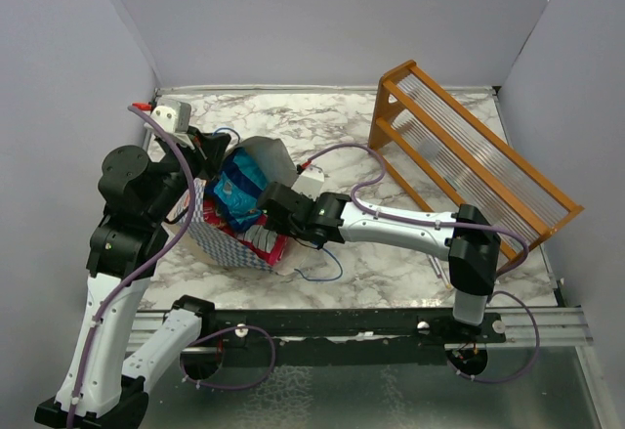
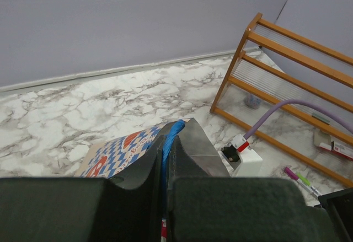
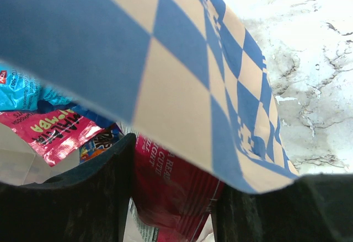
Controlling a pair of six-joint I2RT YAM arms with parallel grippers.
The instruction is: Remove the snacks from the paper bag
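Note:
The paper bag (image 1: 227, 249), blue-and-cream checked, lies tilted at the left of the table with its mouth toward the right arm. Inside are a blue snack pack (image 1: 237, 193) and red packs (image 1: 262, 241). At the bag's upper edge, my left gripper (image 1: 217, 148) is shut on its thin blue handle (image 2: 165, 156), which runs between the fingers in the left wrist view. My right gripper reaches into the mouth, its fingers apart on either side of a red packet (image 3: 168, 178). Whether they press on it cannot be told. The bag's checked side (image 3: 176, 82) covers part of that packet.
Deeper in the bag show a pink pack (image 3: 52, 134) and a light-blue one (image 3: 19, 90). A wooden rack (image 1: 469, 155) stands at the right. Bare marble table (image 1: 332, 116) lies behind the right arm. A second blue handle (image 1: 322, 278) hangs by the bag's front.

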